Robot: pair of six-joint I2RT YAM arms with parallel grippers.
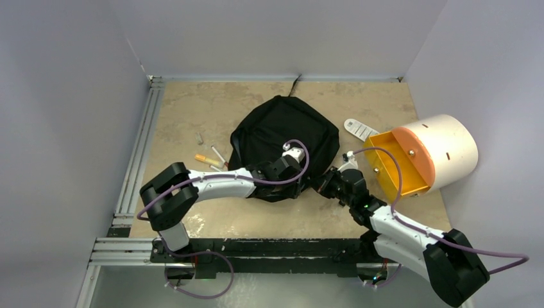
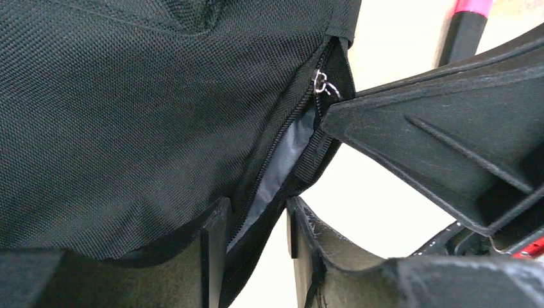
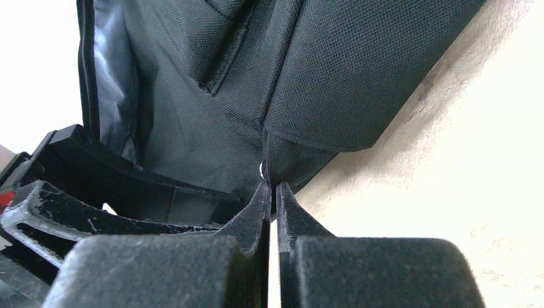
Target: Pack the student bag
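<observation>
The black student bag [image 1: 276, 125] lies on the middle of the table, its zipper [image 2: 289, 128] running along the near edge, with a metal pull [image 2: 321, 82]. My left gripper is open low over that zip edge, bag fabric between or under its fingertips. My right gripper is shut at the bag's right corner; black fabric lies at its tips, though whether any is pinched is hard to tell. In the left wrist view it reaches in close beside the zipper pull.
A yellow drawer unit [image 1: 449, 151] sits at the right, with a white slab [image 1: 358, 128] behind it. Pens [image 1: 208, 160] and small items lie left of the bag. The back corners of the table are free.
</observation>
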